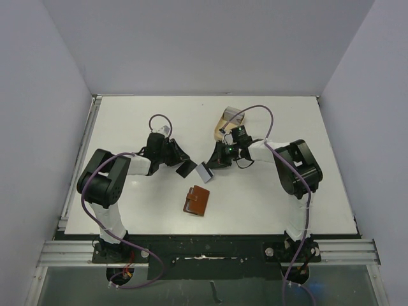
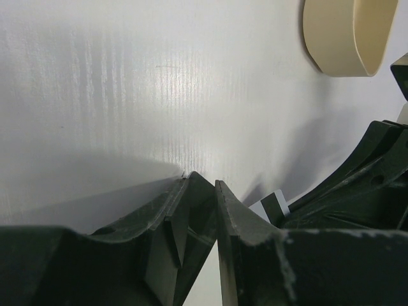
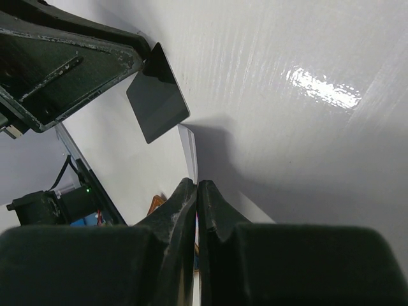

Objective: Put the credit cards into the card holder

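A black card [image 1: 186, 168] lies at the fingertips of my left gripper [image 1: 182, 158]. A light card [image 1: 204, 171] with a dark stripe lies just right of it, beside my right gripper [image 1: 213, 164]. In the right wrist view the black card [image 3: 157, 99] is near the left gripper, and the light card [image 3: 189, 148] reaches up from between or behind my shut right fingertips. The left fingers are slightly apart in the left wrist view; whether they grip the card is unclear. The brown card holder [image 1: 196, 201] lies nearer the front, below both cards.
A beige container [image 2: 335, 38] stands at the back centre, behind my right gripper. The white table [image 1: 127, 210] is clear at the front left and along the right side. The two grippers are close together in the middle.
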